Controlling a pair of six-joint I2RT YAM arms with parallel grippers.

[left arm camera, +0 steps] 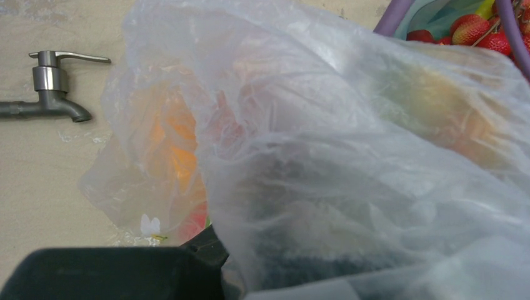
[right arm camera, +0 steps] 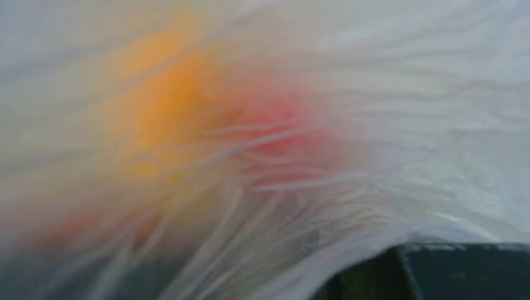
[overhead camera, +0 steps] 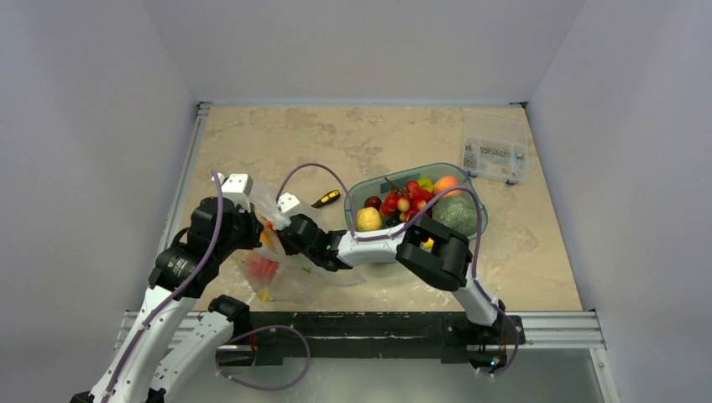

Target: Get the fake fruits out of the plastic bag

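Note:
The clear plastic bag [overhead camera: 302, 281] lies crumpled at the table's left front, red and yellow fruit showing through its lower part. An orange-yellow fruit [left arm camera: 178, 140] glows through the film in the left wrist view. My left gripper [overhead camera: 259, 228] is shut at the bag's upper left, film running over and between its dark fingers. My right gripper [overhead camera: 284, 239] points left into the bag's mouth, close to the left one. Film covers most of the right wrist view, blurring a red fruit [right arm camera: 272, 122]; only one dark finger [right arm camera: 469, 269] shows, so how far the gripper's fingers stand apart is hidden.
A greenish bin [overhead camera: 357, 189] of assorted fruits stands right of the bag, beneath the right forearm. Behind the bag lies a yellow-and-black tool [overhead camera: 327, 199]. A clear parts case [overhead camera: 495, 151] sits at the back right. The table's back middle is free.

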